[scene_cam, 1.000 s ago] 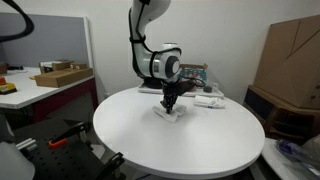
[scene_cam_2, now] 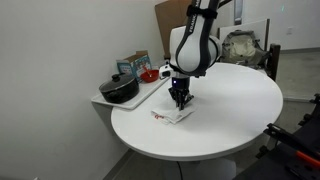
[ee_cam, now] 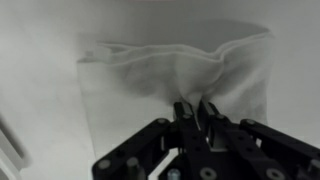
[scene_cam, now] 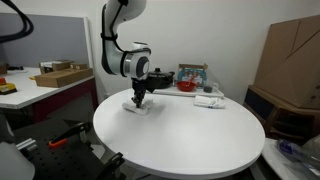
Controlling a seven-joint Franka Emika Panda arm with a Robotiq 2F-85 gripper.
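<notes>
A white cloth [ee_cam: 125, 95] lies on the round white table, its far part bunched into folds between my fingertips. My gripper is shut on the cloth, pointing down at the tabletop. In exterior view 1 the gripper [scene_cam: 137, 103] and the cloth [scene_cam: 140, 108] are at the table's left side. Seen from exterior view 2, the cloth [scene_cam_2: 172, 115] spreads out flat below the gripper [scene_cam_2: 181, 105], toward the table's near left part.
A black lidded pot [scene_cam_2: 119, 88] and a red bowl [scene_cam_2: 150, 76] stand on a tray by the table's edge. Another folded white cloth [scene_cam: 209, 101] lies toward the back. The table's [scene_cam: 190, 140] middle and right are clear.
My gripper has moved left across the table, in exterior view 1, with the cloth going along beneath it. The tray and the other cloth have stayed where they were.
</notes>
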